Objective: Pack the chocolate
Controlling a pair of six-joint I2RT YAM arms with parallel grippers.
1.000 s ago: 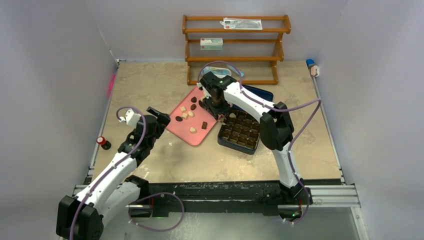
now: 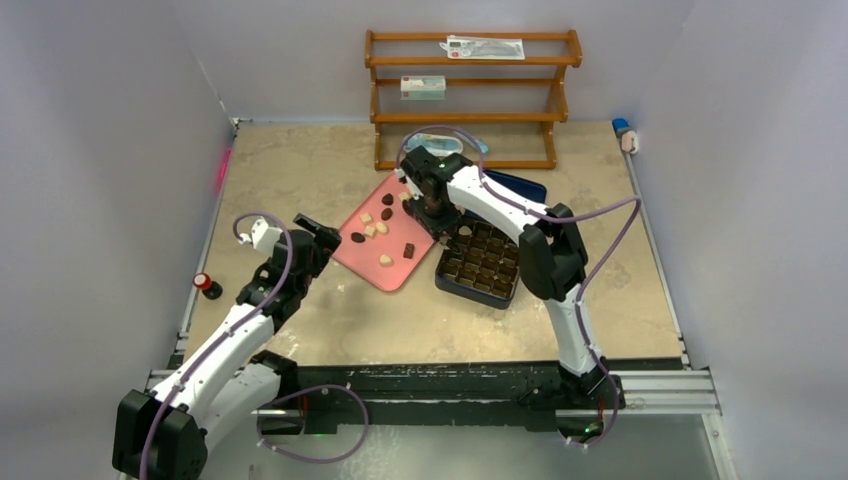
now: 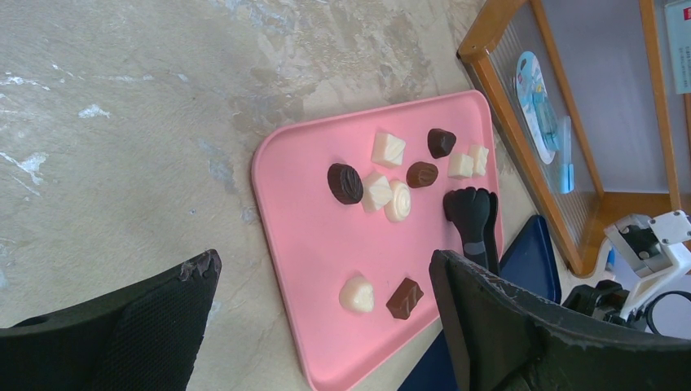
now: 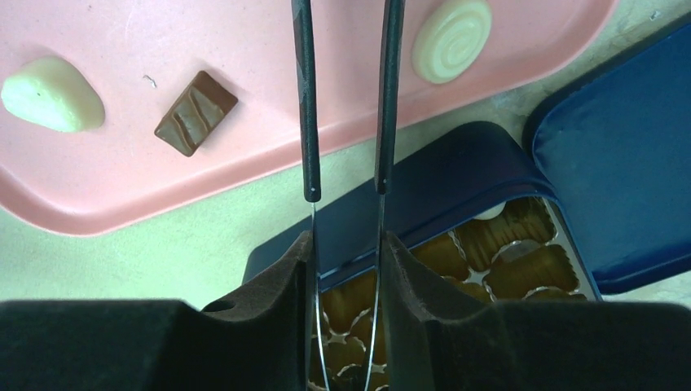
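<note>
A pink tray [image 2: 360, 258] holds dark, milk and white chocolates, among them a milk chocolate [image 4: 195, 114] and a white round one [image 4: 451, 41]. The dark box [image 2: 475, 285] with gold compartments [image 4: 521, 269] sits right of it, with a pale piece in an upper compartment, partly hidden. My left gripper stands open at the tray's left, nothing between its fingers. My right gripper hangs over the box's tray-side edge, its fingers part open with a narrow gap. Two long black bars reach forward from it over the tray; what they are is unclear.
A blue lid [image 4: 619, 163] lies behind the box. A wooden rack [image 2: 465, 117] with packages stands at the back. A red-capped bottle [image 2: 208, 285] stands at the far left. Bare table lies in front and at both sides.
The right arm has shifted very slightly. The left arm and the chocolates in view have not visibly moved.
</note>
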